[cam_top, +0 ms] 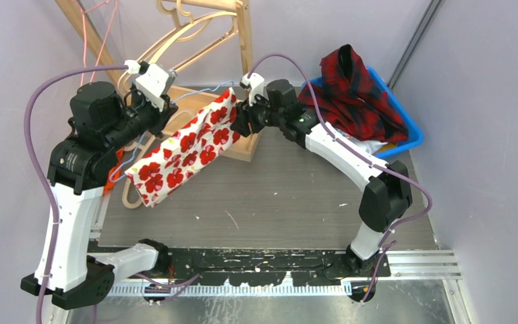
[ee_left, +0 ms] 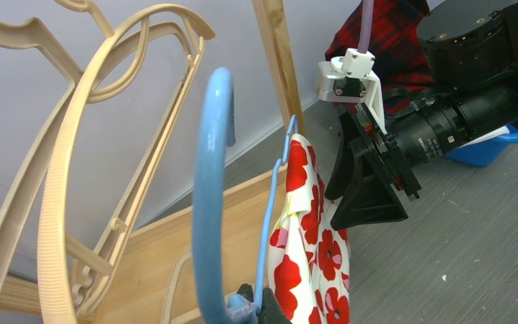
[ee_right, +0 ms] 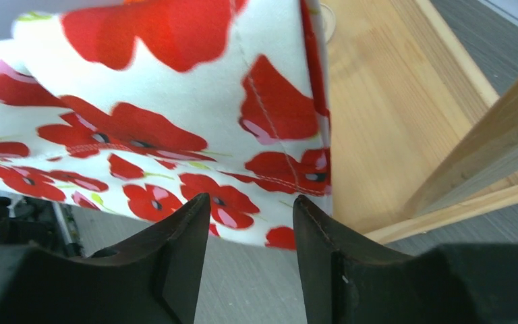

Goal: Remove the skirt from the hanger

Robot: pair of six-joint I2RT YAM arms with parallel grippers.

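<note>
The white skirt with red flowers [cam_top: 187,148] hangs slanting from a light blue hanger [ee_left: 209,196]. My left gripper [cam_top: 164,111] is shut on the hanger, whose hook rises large in the left wrist view. My right gripper [cam_top: 241,118] is at the skirt's right end, its fingers apart and part open. In the right wrist view the folded, seamed fabric [ee_right: 175,135] lies just beyond both fingertips; I cannot tell whether they touch it.
A wooden rack [cam_top: 243,34] with a tray base stands at the back left, pink hangers on its left. A blue bin [cam_top: 411,138] of plaid cloth is at right. The front floor is clear.
</note>
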